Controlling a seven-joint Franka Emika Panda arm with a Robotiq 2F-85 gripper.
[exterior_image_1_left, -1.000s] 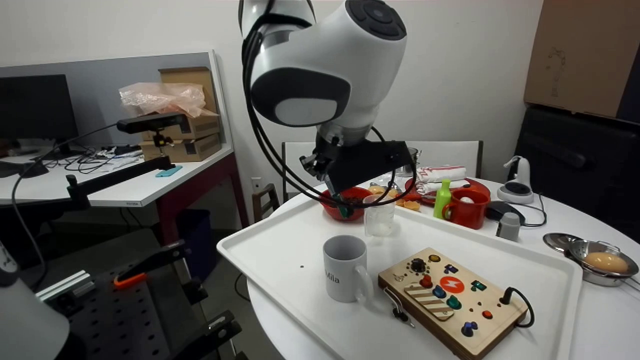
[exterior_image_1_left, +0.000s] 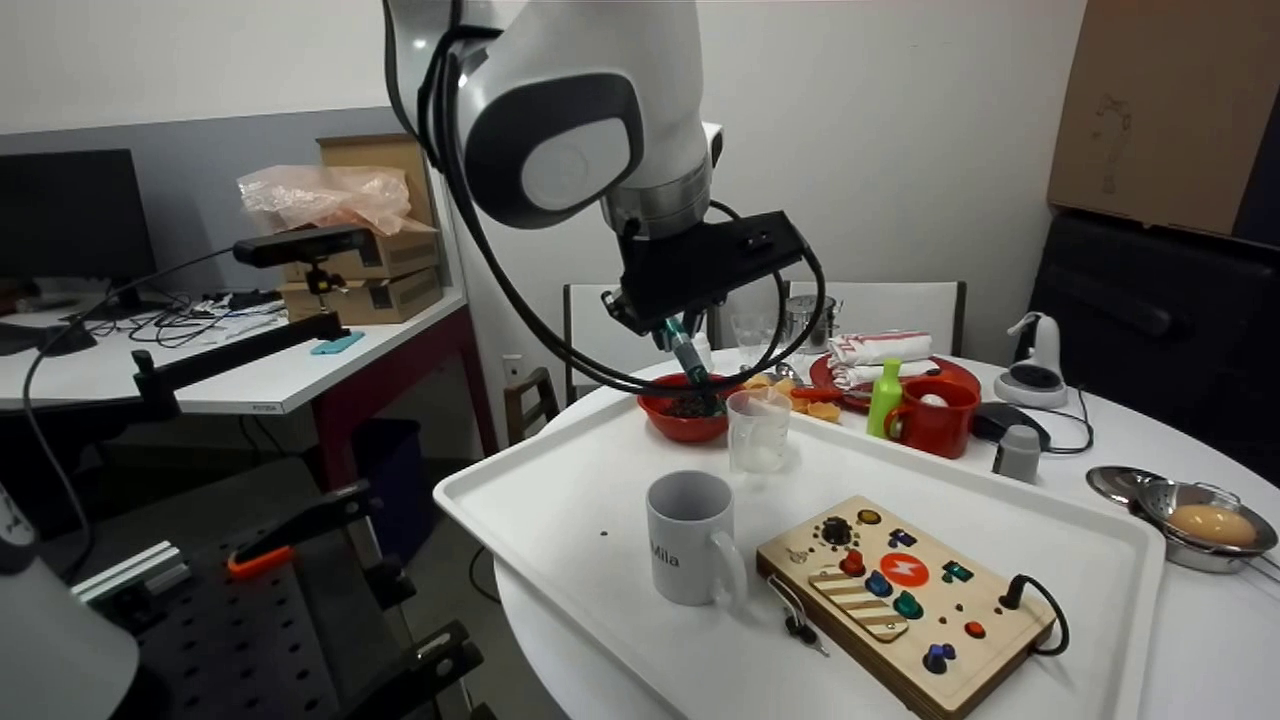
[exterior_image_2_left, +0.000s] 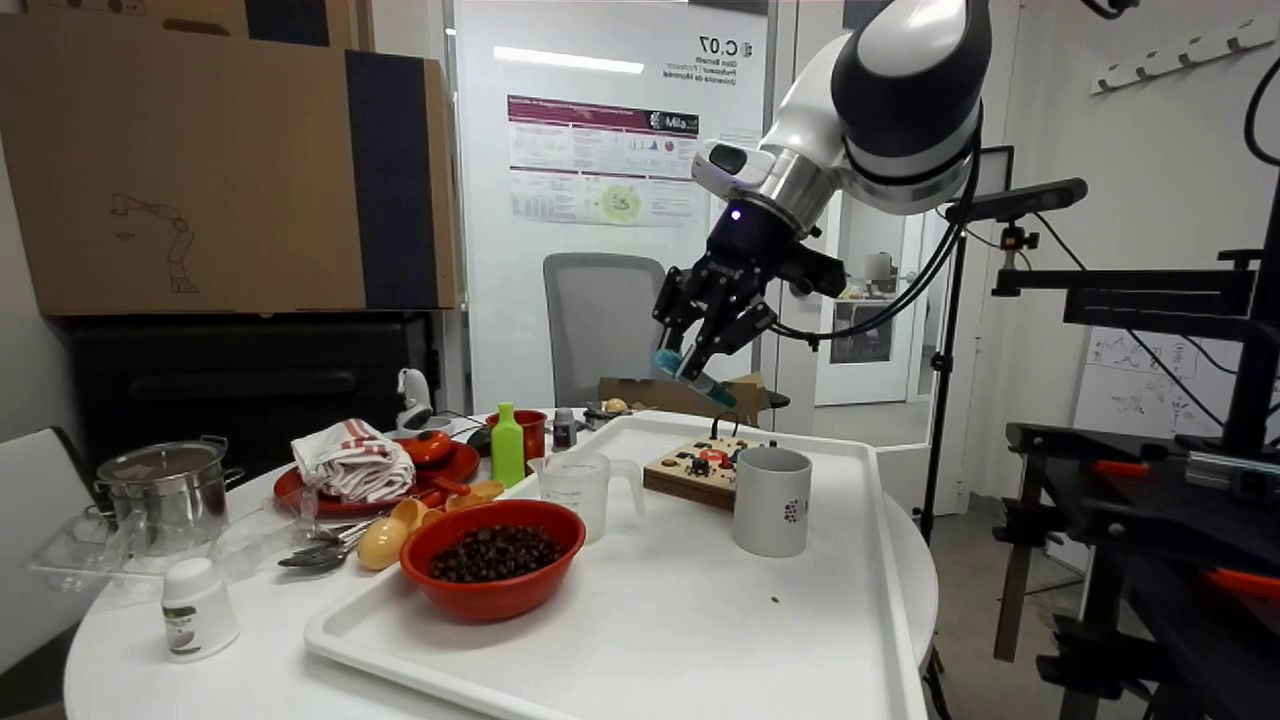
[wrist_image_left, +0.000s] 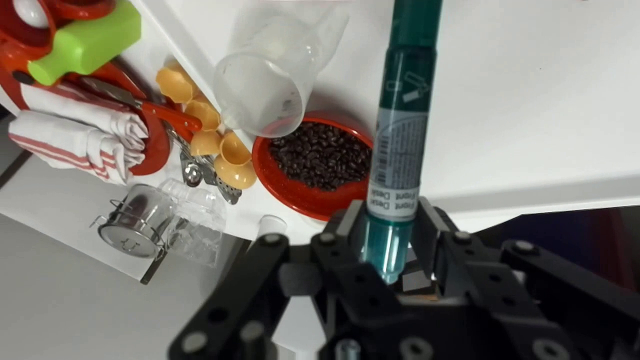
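Observation:
A teal marker (wrist_image_left: 400, 129) with a white-and-grey label is clamped near one end between the fingers of my gripper. In exterior view 2 the marker (exterior_image_2_left: 702, 382) slants downward, held in the air above the tray, and the gripper (exterior_image_2_left: 708, 348) is shut on it. The grey mug (exterior_image_2_left: 771, 498) stands upright on the white tray (exterior_image_2_left: 840, 576), below and apart from the marker. Dark beans fill a red bowl (exterior_image_2_left: 492, 528) at the tray's edge, beside a clear measuring cup (exterior_image_2_left: 576, 486).
A wooden button box (exterior_image_1_left: 906, 600) with a cable lies on the tray near a small metal tool (exterior_image_1_left: 798, 618). Beyond the tray are a green bottle (exterior_image_1_left: 885, 396), a red mug (exterior_image_1_left: 936, 418) and a folded towel (exterior_image_1_left: 882, 350). The tray's left part is mostly clear.
The gripper has risen and shifted slightly left in exterior view 1, carrying the marker higher. The tray's objects have stayed in place.

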